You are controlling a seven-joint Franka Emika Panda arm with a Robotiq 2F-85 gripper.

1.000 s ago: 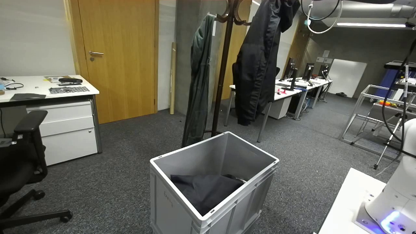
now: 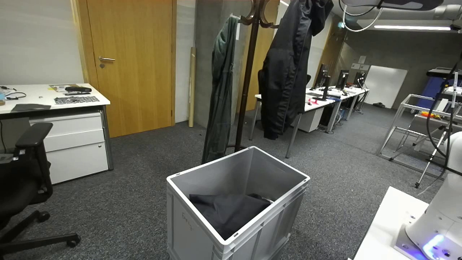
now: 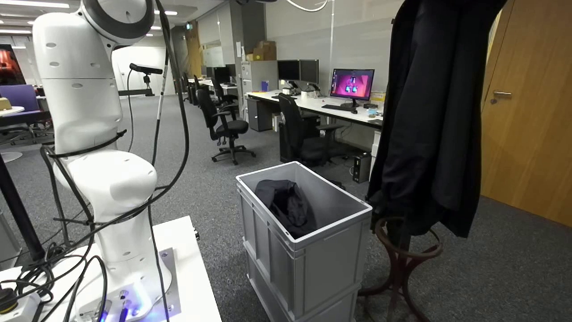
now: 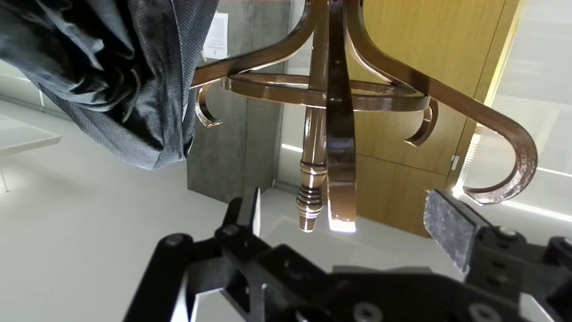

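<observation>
Near the top of a brown wooden coat rack (image 4: 341,139), my gripper stands open. Its left and right fingers are far apart, and the rack's top shows beyond the gap, with nothing visibly held. A black jacket (image 4: 123,69) hangs from a hook on the left in the wrist view; in exterior view 1 the black jacket (image 2: 286,73) hangs on the rack's right side. A dark green garment (image 2: 219,91) hangs on its left. Dark cloth (image 2: 229,212) lies inside the grey crate (image 2: 173,203). Neither exterior view shows the gripper's fingers.
The grey crate (image 3: 327,263) stands between my arm's white table (image 3: 193,279) and the rack. An empty curled hook (image 4: 523,155) juts out at the right in the wrist view. Cables (image 3: 177,134) hang along the arm. Desks and chairs stand farther back.
The part of the arm at the top right of exterior view 1 has come lower into view, and its hanging cables have shifted. The crate and hanging garments look unmoved.
</observation>
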